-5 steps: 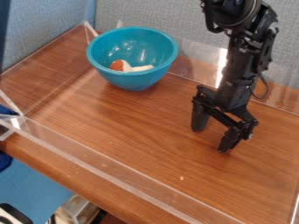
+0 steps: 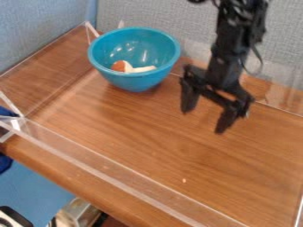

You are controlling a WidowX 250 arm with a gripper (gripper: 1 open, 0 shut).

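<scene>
A teal bowl (image 2: 135,76) stands at the upper left of the wooden surface (image 2: 154,160), holding an orange round item (image 2: 120,66) and a pale elongated item (image 2: 141,68). My black gripper (image 2: 206,112) is right of the bowl and a little lower in view, motion-blurred, its two fingers spread open with nothing visible between them.
Clear panels (image 2: 119,184) edge the wooden surface. Grey textured walls (image 2: 154,18) stand behind. A blue object (image 2: 6,120) sits at the left edge. The centre and front of the surface are bare.
My gripper has moved up and to the left in view from where it stood, toward the bowl's side. The bowl and its contents have not moved.
</scene>
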